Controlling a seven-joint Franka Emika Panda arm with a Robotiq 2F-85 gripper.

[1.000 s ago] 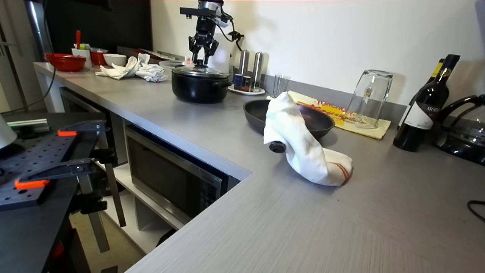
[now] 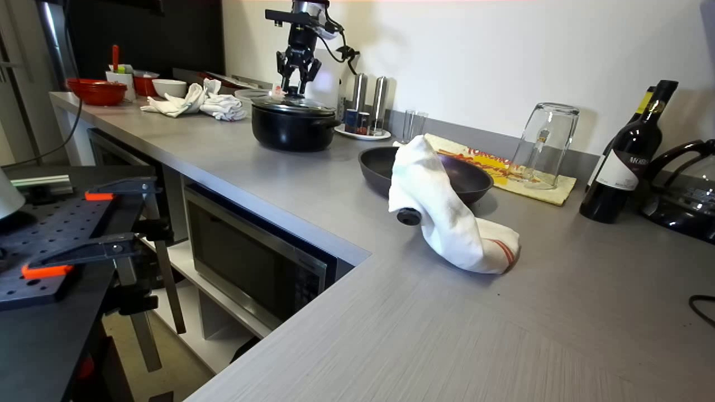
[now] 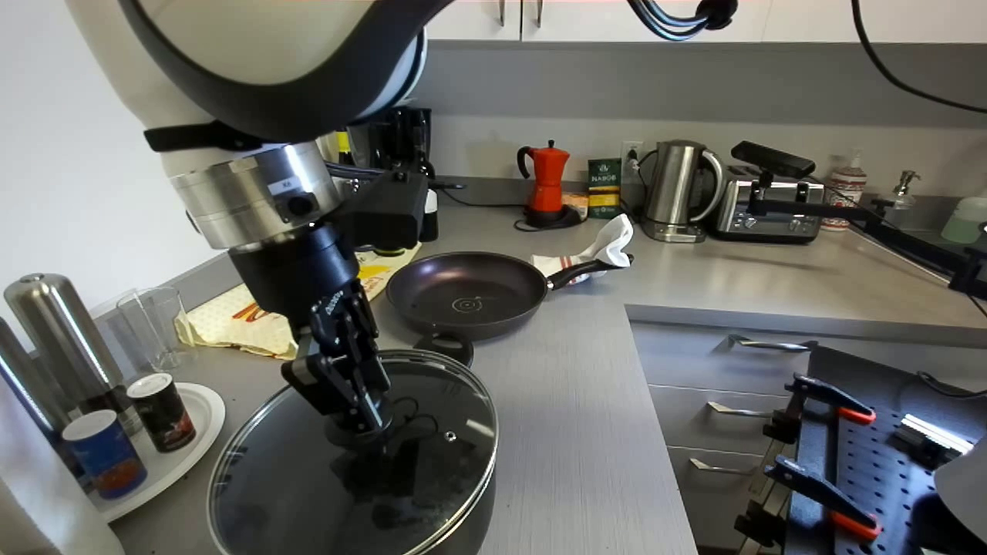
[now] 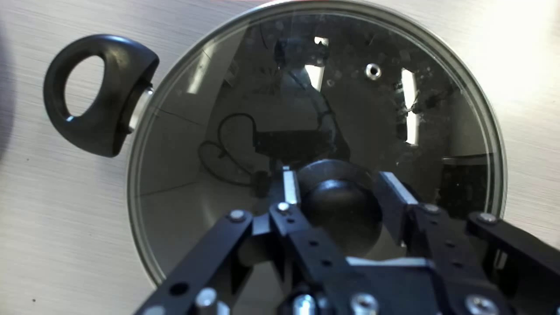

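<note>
A black pot [image 2: 291, 130] stands on the counter, its glass lid [image 3: 421, 499] resting on the rim. My gripper is over the middle of the lid, shut on the round black lid knob [image 4: 341, 215], with one finger on each side of it. From the side, the gripper [image 2: 295, 90] points straight down at the knob. One pot handle [image 4: 115, 97] sticks out at the upper left of the wrist view. Whatever lies inside the pot is hidden by reflections in the glass.
A dark frying pan [image 3: 467, 291] sits near the pot, a white towel [image 2: 435, 207] draped over its handle. Beside the pot is a white plate [image 3: 208, 412] with small shakers. Tall metal mills [image 2: 380, 104] stand by the wall. The front counter is clear.
The pot and gripper have shifted very slightly left together in exterior view 1. The towel and pan have stayed put.
</note>
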